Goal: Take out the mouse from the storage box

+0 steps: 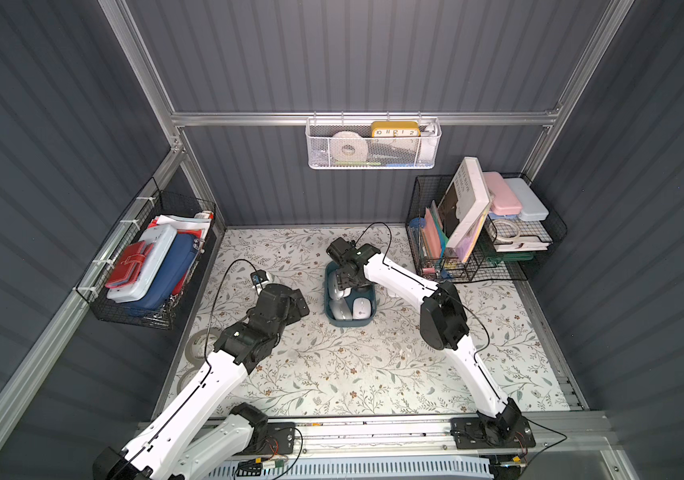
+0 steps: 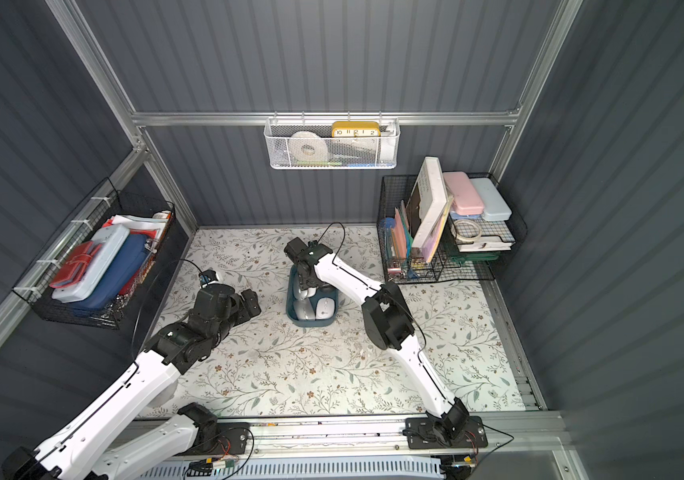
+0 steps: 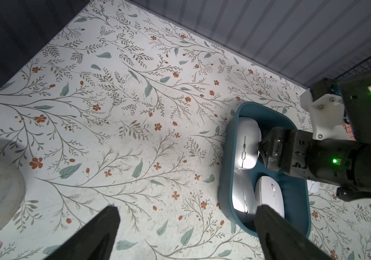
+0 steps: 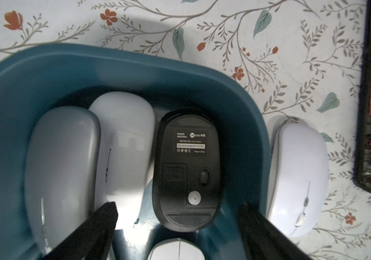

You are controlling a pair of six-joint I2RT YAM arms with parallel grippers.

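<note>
The teal storage box (image 1: pixel 327 297) stands on the table and holds several mice. My right gripper is over the box, open, its fingers apart with nothing held. In the right wrist view, a black mouse (image 4: pixel 186 173) lies underside up in the box, ahead of the gap between the fingertips. Left of it, a white mouse (image 4: pixel 124 147) leans against a grey mouse (image 4: pixel 59 173). Another white mouse (image 4: pixel 176 251) shows partly at the bottom. Outside the box, a white mouse (image 4: pixel 302 177) rests on the table. Left of the box, my left gripper is open and empty.
Wire baskets (image 1: pixel 469 264) with a box and cases stand at the back right. A round translucent object (image 3: pixel 3 195) sits at the table's left. Another basket (image 1: pixel 150 264) hangs on the left wall. Free table lies in front of the storage box.
</note>
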